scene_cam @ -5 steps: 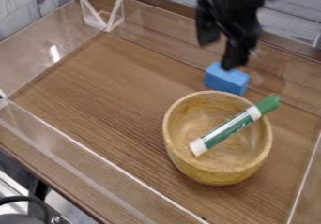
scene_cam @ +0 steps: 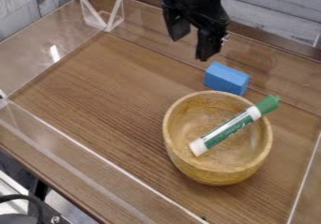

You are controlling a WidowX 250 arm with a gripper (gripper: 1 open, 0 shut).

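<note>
My gripper [scene_cam: 196, 33] is at the top centre of the camera view, above and behind the other things, with its fingers open and nothing seen between them. A blue block [scene_cam: 226, 79] lies on the wooden surface just below and right of it. Below that, a yellow bowl [scene_cam: 219, 170] holds a green-and-white cylinder [scene_cam: 226, 132], lying diagonally with its green upper end at the bowl's right rim.
The wooden table [scene_cam: 107, 97] is clear on the left and in the middle. A clear plastic object [scene_cam: 107, 17] sits at the upper left. Table edges or walls run along the left and back. A black cable shows at the bottom left.
My gripper has moved left, away from the bowl and blue block, over the last second. The block, bowl and cylinder look unmoved.
</note>
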